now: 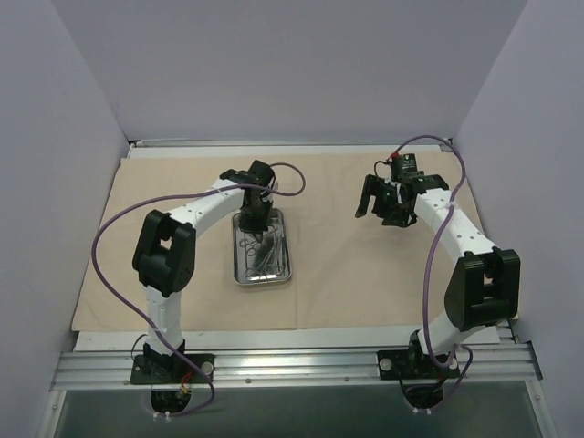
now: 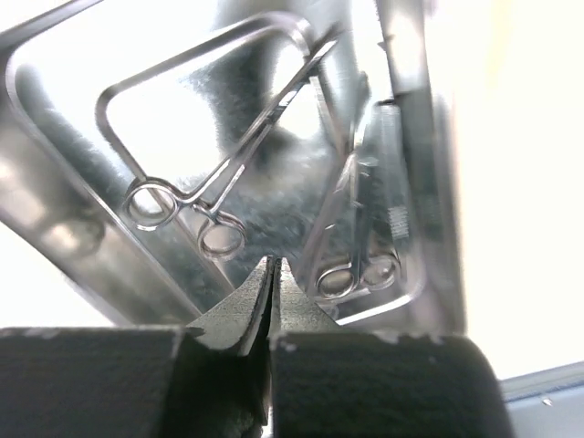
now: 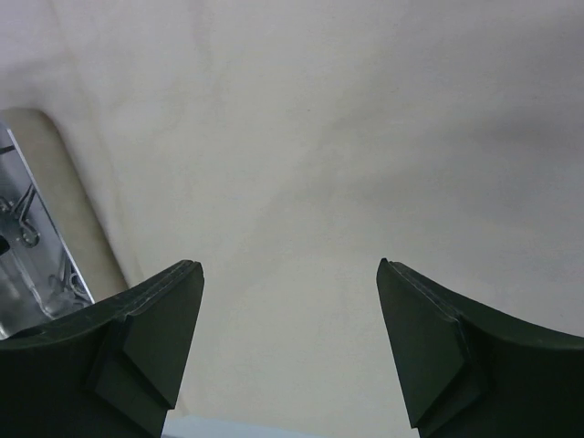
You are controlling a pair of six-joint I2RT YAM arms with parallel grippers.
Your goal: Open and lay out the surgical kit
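The metal tray (image 1: 261, 279) sits on the beige cloth at centre-left, holding several surgical instruments. In the left wrist view, ringed scissor-like instruments (image 2: 235, 160) lie in it, with more instruments (image 2: 359, 219) along its right side. My left gripper (image 1: 258, 229) is over the tray; its fingertips (image 2: 275, 275) are shut with nothing visible between them. My right gripper (image 1: 370, 208) hangs open over the empty right half of the cloth; the tray (image 3: 64, 210) shows at the left edge of its wrist view.
The cloth (image 1: 356, 283) is clear right of the tray and left of it around the left arm. Grey walls border both sides and the back. A metal rail (image 1: 292, 360) runs along the front.
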